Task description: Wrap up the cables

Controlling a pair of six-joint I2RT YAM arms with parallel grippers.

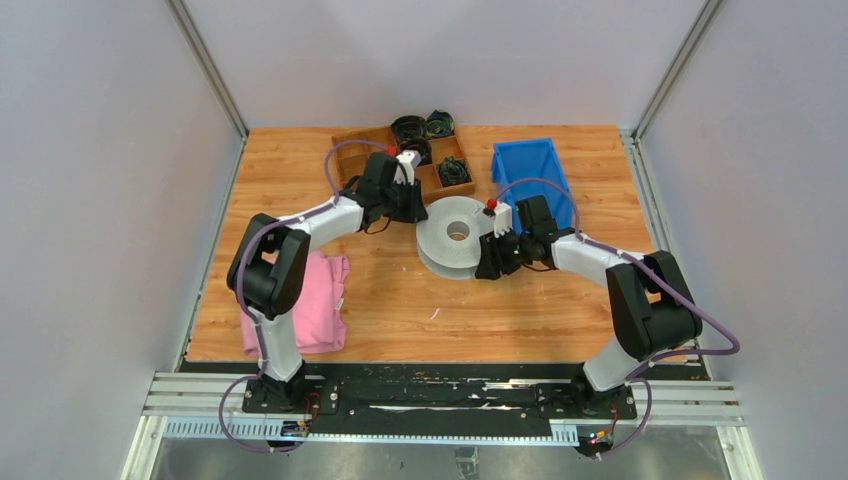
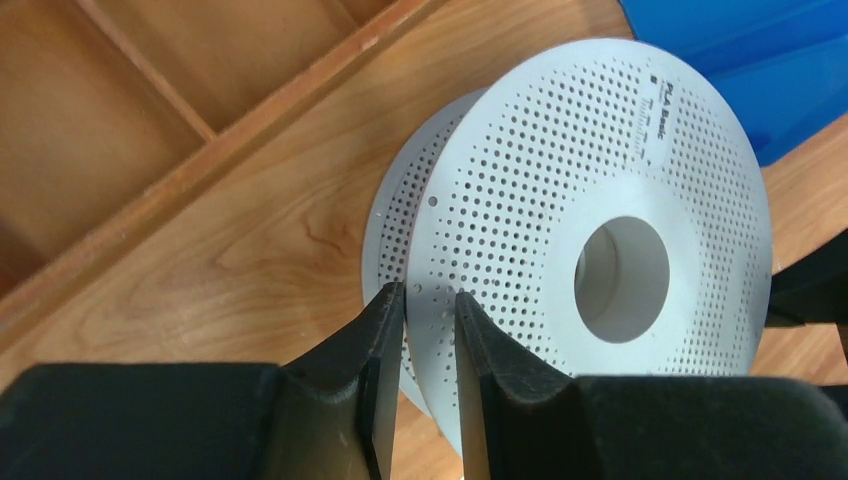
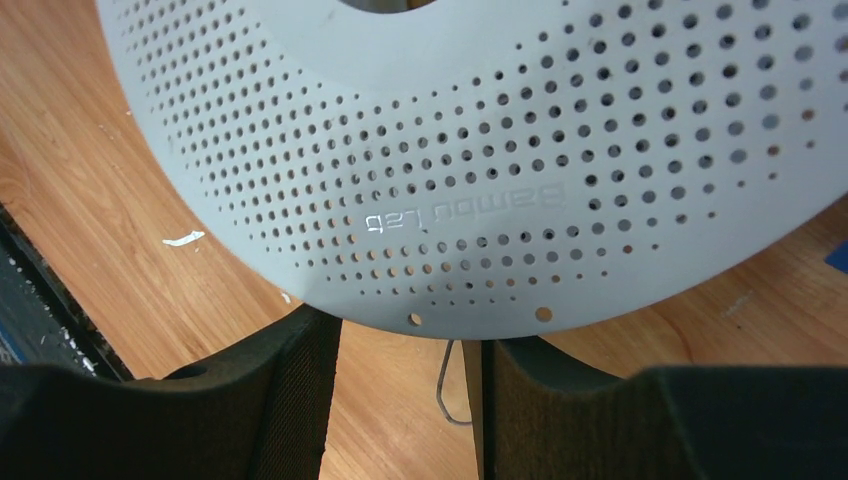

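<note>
A large pale-grey spool (image 1: 440,228) with perforated flanges sits mid-table. Its upper flange (image 2: 540,170) is tilted over the lower flange (image 2: 395,215) in the left wrist view. My left gripper is shut on the rim of that upper flange, one finger on either side. At the spool's front right, my right gripper stands part open at the flange's lettered edge, with bare table showing between its fingers. A thin dark wire (image 3: 443,400) hangs or lies below that rim. Whether cable is wound between the flanges is hidden.
Behind the spool stands a wooden compartment box (image 1: 460,190) holding coiled dark cables (image 1: 454,171). A blue bin (image 1: 525,160) is at the back right. Folded pink cloth (image 1: 315,305) lies at the left. The front middle of the table is clear apart from small white scraps (image 1: 435,313).
</note>
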